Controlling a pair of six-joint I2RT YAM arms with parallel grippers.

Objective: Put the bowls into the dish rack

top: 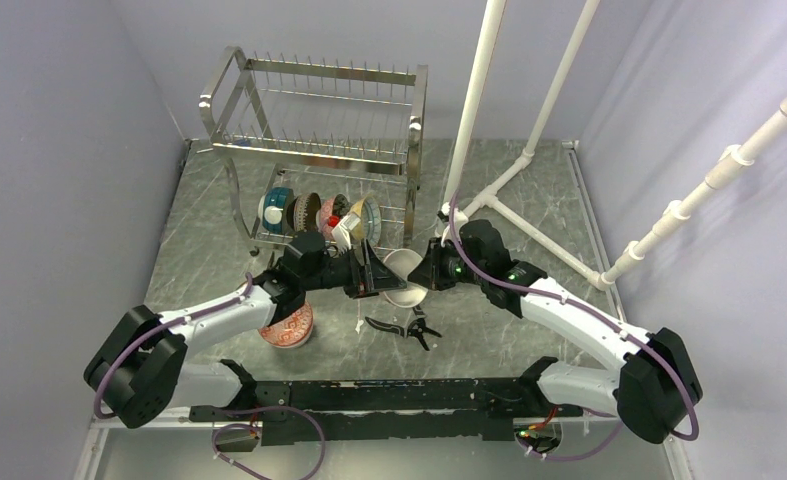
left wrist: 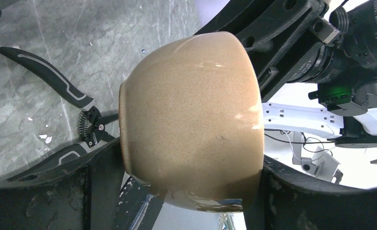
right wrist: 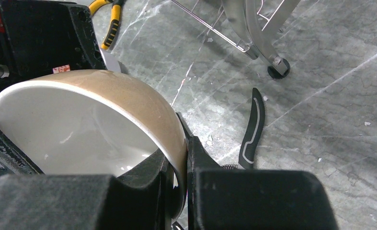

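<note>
A cream bowl (top: 405, 270) (left wrist: 191, 115) (right wrist: 81, 129) is held on its side in mid-air between both grippers. My right gripper (top: 429, 270) is shut on its rim. My left gripper (top: 377, 278) has its fingers spread around the bowl's other side; whether they grip it is unclear. The steel dish rack (top: 314, 160) stands behind, with several bowls (top: 304, 210) on its lower level and an empty upper level. A red patterned bowl (top: 287, 325) sits on the floor at the front left, partly under the left arm.
Black-handled pliers (top: 399, 328) (right wrist: 253, 120) lie below the held bowl, and yellow-handled pliers (right wrist: 113, 24) near the rack. White pipes (top: 529, 230) stand right of the rack. Bare floor shows at the front centre.
</note>
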